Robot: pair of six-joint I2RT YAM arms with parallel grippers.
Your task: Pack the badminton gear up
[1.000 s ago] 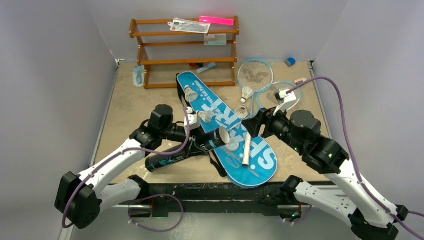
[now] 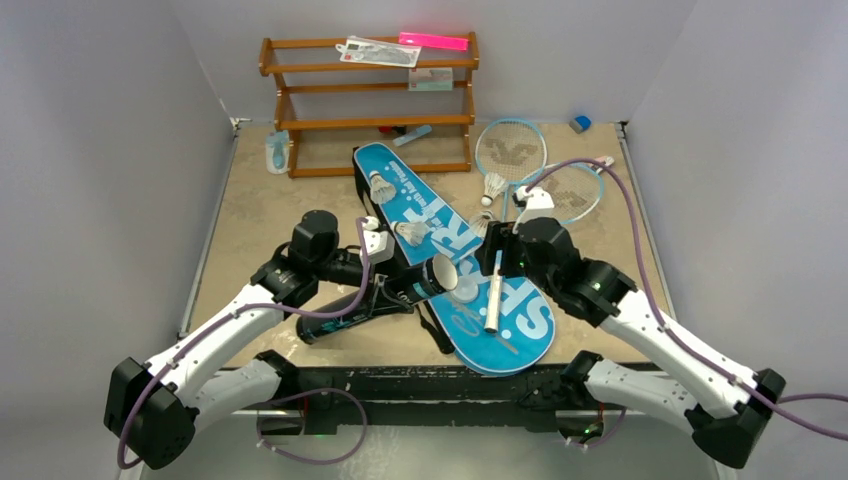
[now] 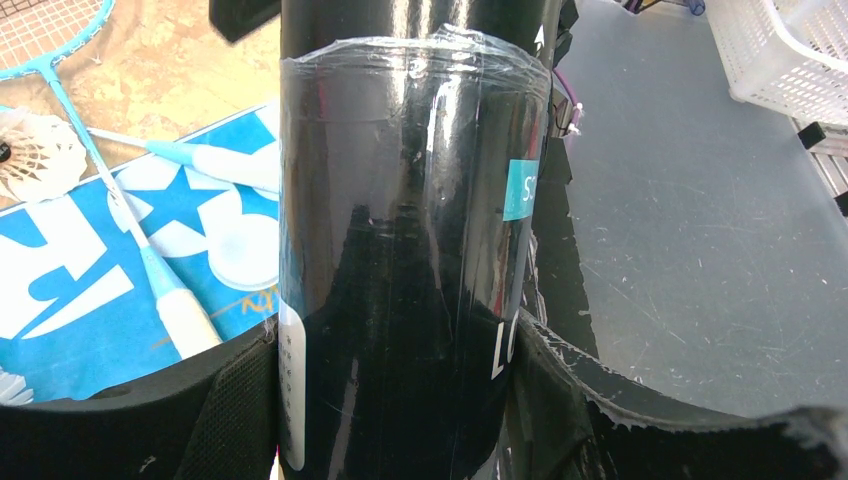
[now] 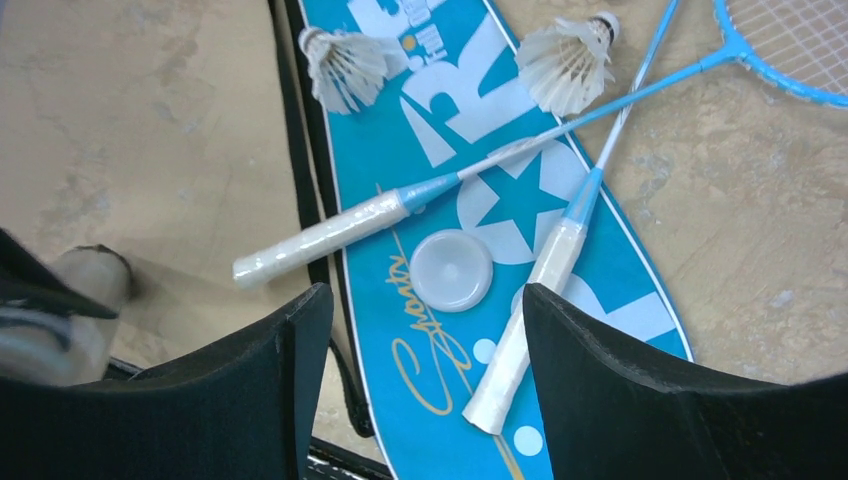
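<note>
A black shuttlecock tube (image 2: 350,312) lies at the bag's left side in the top view; in the left wrist view it (image 3: 410,250) fills the space between my left gripper's fingers. Whether they grip it is unclear. The blue racket bag (image 2: 520,330) holds shuttlecocks (image 2: 410,232), a round white lid (image 4: 450,270) and two racket handles (image 4: 320,240). My right gripper is open above the bag, over the handle end, with nothing between its fingers.
A wooden rack (image 2: 370,123) stands at the back with small packets. Two racket heads (image 2: 510,145) lie at the back right. Bare table is at the left.
My right gripper has moved left over the bag. The left arm has shifted slightly; the tube has barely moved.
</note>
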